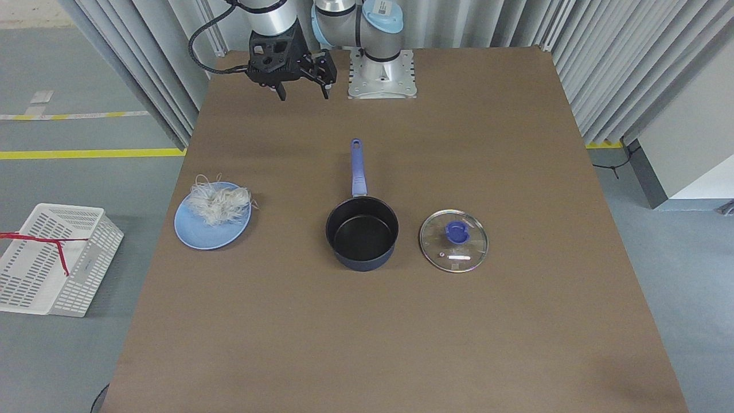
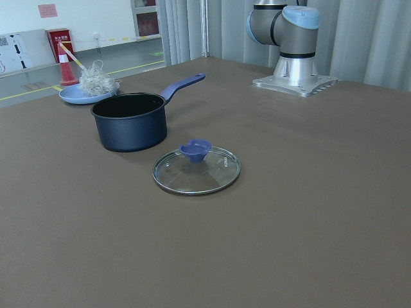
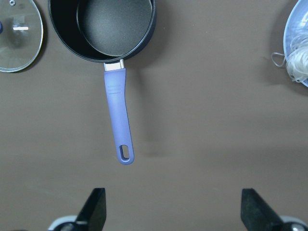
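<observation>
A dark blue saucepan (image 1: 362,234) (image 2: 128,128) (image 3: 110,29) sits mid-table, its lilac handle (image 1: 358,165) (image 3: 117,110) pointing toward the robot. Beside it lies a glass lid (image 1: 454,241) (image 2: 196,173) with a blue knob. On the other side, a pale blue plate (image 1: 206,234) holds tangled white strands (image 1: 220,203) (image 3: 301,57). My gripper (image 1: 303,89) hangs over the far part of the table, its fingers wide open with nothing between them; in the wrist view both stand below the handle's end, apart from it.
The robot's base plate (image 1: 382,86) is at the back of the table (image 1: 385,330). The near half and right side of the table are clear. A white basket (image 1: 82,275) stands on the floor to the left.
</observation>
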